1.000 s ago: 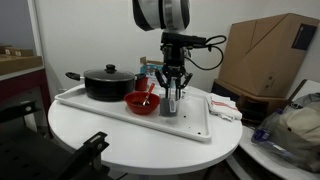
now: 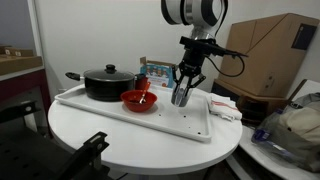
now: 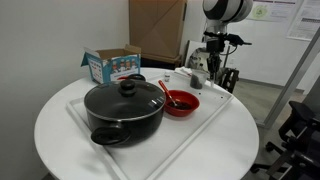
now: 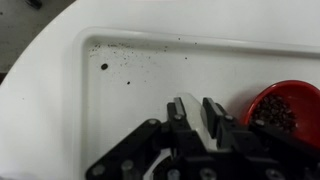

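My gripper (image 2: 187,80) is shut on a shiny grey metal cup (image 2: 181,97), which is held tilted over the right part of the white tray (image 2: 205,128). In exterior view 2 the cup (image 3: 199,77) shows beyond the red bowl (image 3: 180,103). The wrist view has the gripper with a pale strip of the cup between its fingers; most of the cup is hidden there. Dark beans lie in the red bowl (image 4: 285,108), to the right of the gripper in that view.
A black lidded pot (image 2: 107,82) stands at the tray's left end. An open cardboard box (image 3: 113,65) is behind the pot, and a white cloth (image 2: 232,108) lies at the table's right side. Dark specks (image 4: 105,66) are scattered on an otherwise bare tray corner.
The gripper and cup have moved right, away from the red bowl. The cup was nearly upright beside the bowl a second ago and is now higher and tilted. Bowl and pot have stayed put.
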